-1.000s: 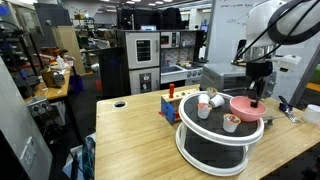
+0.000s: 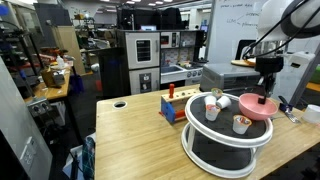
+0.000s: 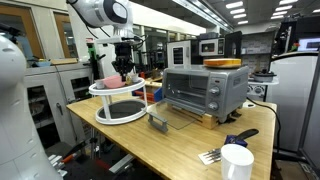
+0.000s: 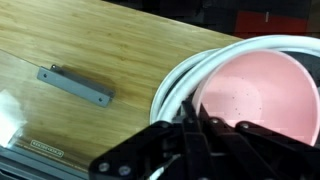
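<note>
A pink bowl [image 2: 257,107] rests on or just above the upper tier of a round black stand with a white rim [image 2: 224,138]. In the wrist view the bowl [image 4: 262,95] fills the right side, its near rim running into my gripper. My gripper [image 2: 265,98] points down at the bowl's edge, shut on its rim; the fingertips are largely hidden. Whether the bowl touches the tier beneath cannot be told. From the second exterior view, the gripper [image 3: 125,76] is over the white-rimmed stand [image 3: 120,91].
Several small cups, one a patterned cup [image 2: 241,124], share the stand's upper tier. Behind it are a red-and-blue rack [image 2: 181,104] and a toaster oven [image 3: 205,90]. A white mug [image 3: 236,162] and a fork [image 3: 209,156] lie farther along. Left of the stand, the wooden table [image 2: 135,140] is clear but for the red-and-blue rack.
Gripper and bowl have shifted to the right in exterior view 1. The stand and the cups on it have also moved right along the table.
</note>
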